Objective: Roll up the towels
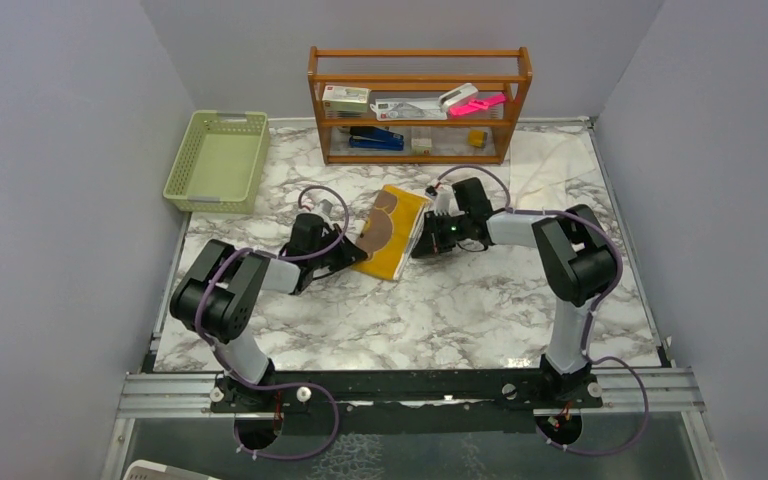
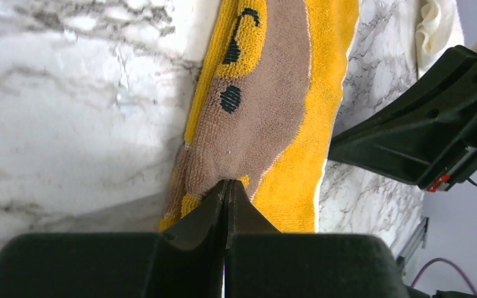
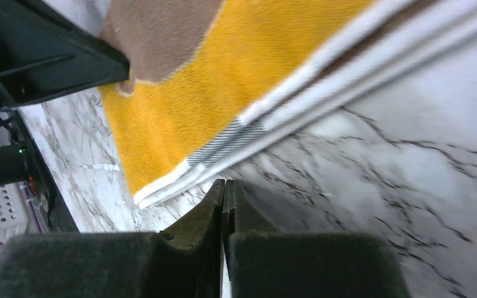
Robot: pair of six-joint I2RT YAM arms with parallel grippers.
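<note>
A yellow towel (image 1: 385, 232) with a brown and black pattern lies folded into a flat, slanted strip in the middle of the table. Its layered white edge (image 3: 273, 108) faces my right gripper. My left gripper is shut, its tips against the towel's near left part; no cloth shows between its fingers. On the opposite side, just off the white edge and low over the marble, my right gripper is also shut with nothing visible between its fingers. Any contact under the tips is hidden.
An empty green basket (image 1: 194, 160) stands at the back left. A wooden shelf (image 1: 420, 122) with boxes is at the back. White cloth (image 1: 542, 172) lies flat at the back right. The marble in front of the towel is clear.
</note>
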